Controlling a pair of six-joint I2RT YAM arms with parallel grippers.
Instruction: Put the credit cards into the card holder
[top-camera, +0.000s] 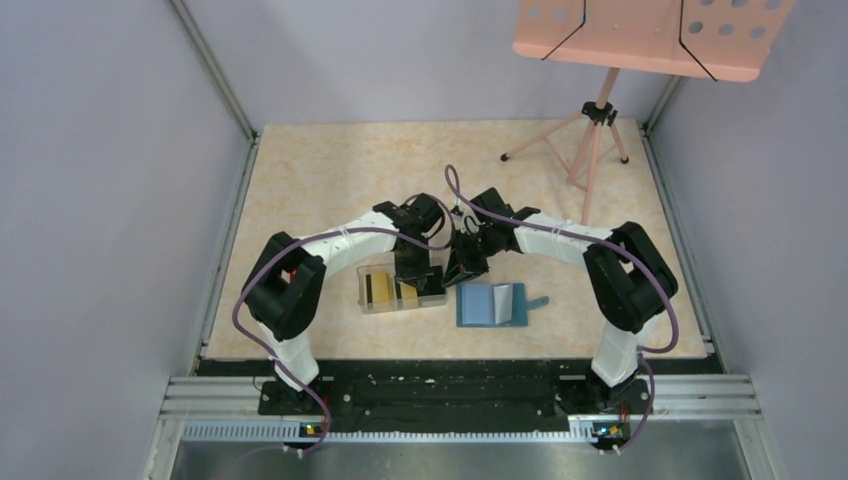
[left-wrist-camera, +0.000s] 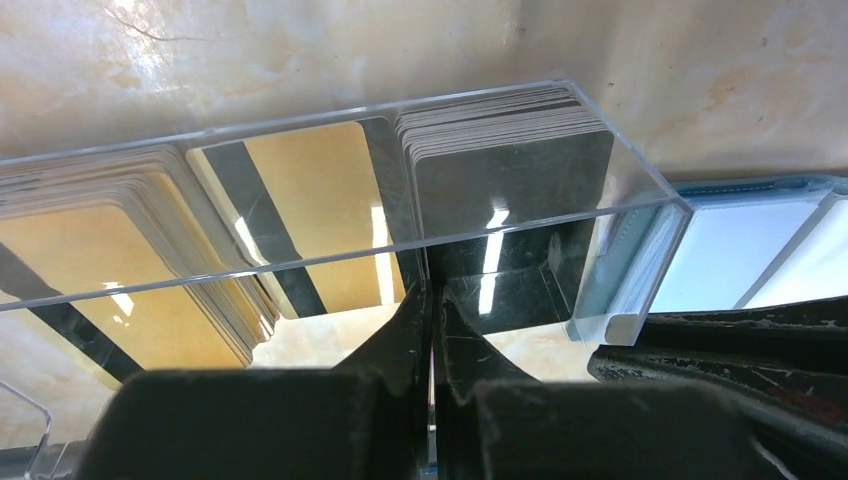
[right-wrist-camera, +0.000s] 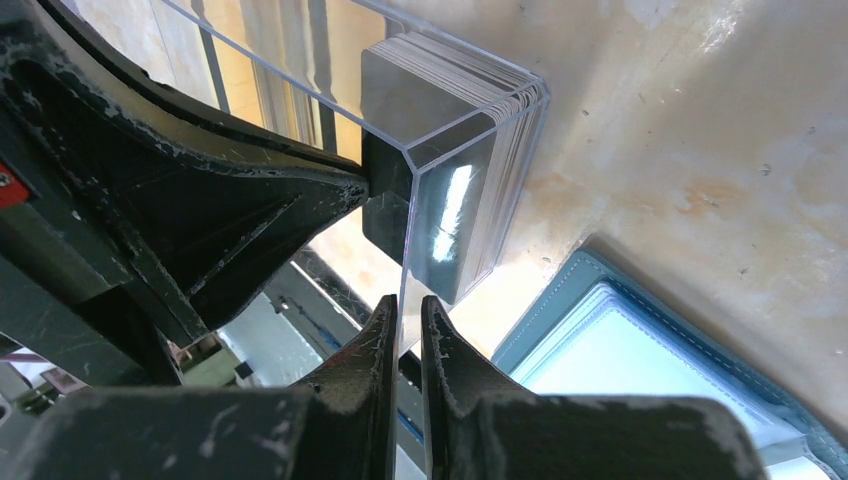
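A clear card box (top-camera: 378, 305) holds stacks of gold cards (left-wrist-camera: 80, 240) and black cards (left-wrist-camera: 510, 180), with a gold-and-black card (left-wrist-camera: 305, 180) between them. My left gripper is shut inside the box at the edge of the black stack, with nothing clearly visible between its fingers. My right gripper is shut on the box's clear right-end corner, beside the black stack. The blue card holder (top-camera: 478, 305) lies open just right of the box, with a white sleeve (top-camera: 502, 305) on its right half.
A pink music stand (top-camera: 600, 110) stands at the back right of the table. The back and left of the table are otherwise clear. The two arms are close together in the middle.
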